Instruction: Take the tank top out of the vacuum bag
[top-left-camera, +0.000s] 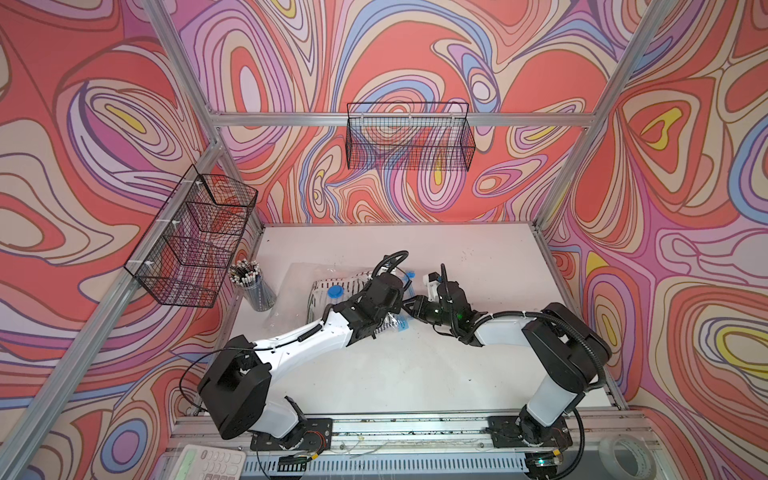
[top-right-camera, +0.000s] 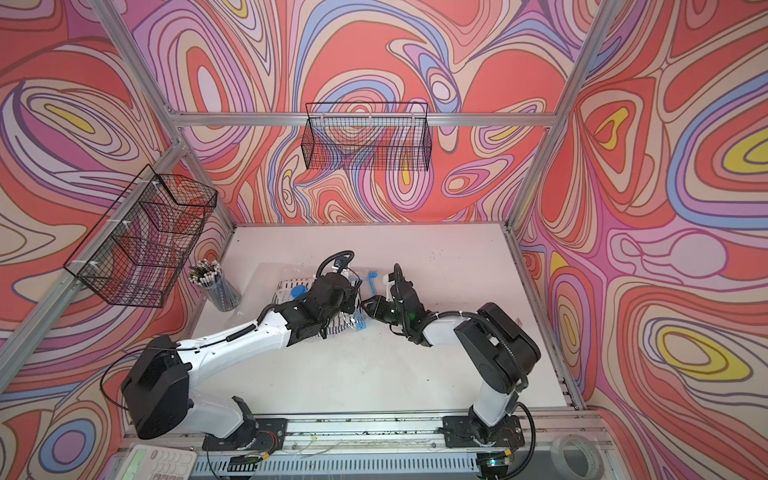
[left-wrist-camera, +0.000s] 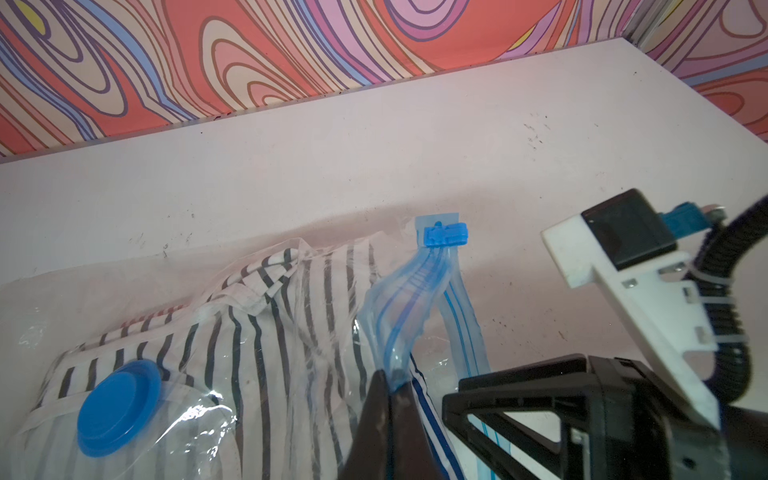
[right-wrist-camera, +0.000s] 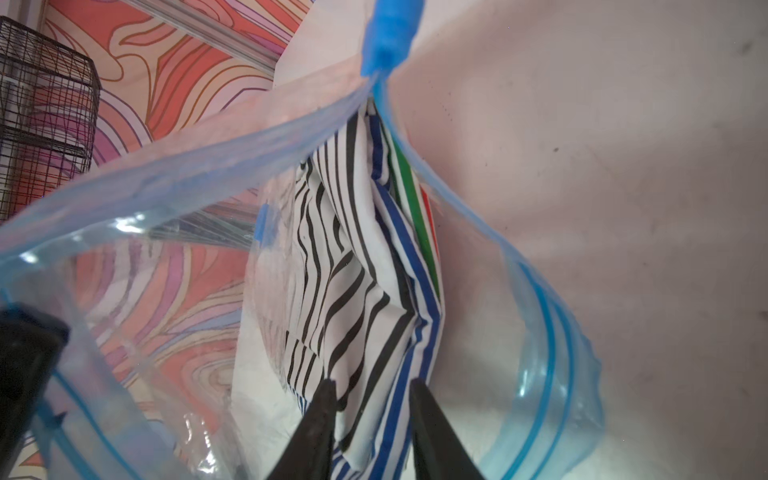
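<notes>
The clear vacuum bag (left-wrist-camera: 144, 272) lies on the table with a blue valve (left-wrist-camera: 116, 404) and a blue zip slider (left-wrist-camera: 444, 234). Inside is the folded striped tank top (right-wrist-camera: 352, 280), black, white and navy, with green and red edging. My left gripper is shut on the blue zip edge of the bag, lifting it so the mouth stands apart. My right gripper is at that opening, fingertips part open and pointed at the tank top's near end; whether they touch it I cannot tell.
A cup of pens (top-left-camera: 258, 288) stands at the table's left edge. Wire baskets (top-left-camera: 192, 240) hang on the left and back rails. The table (top-left-camera: 464, 376) is clear at the right and front.
</notes>
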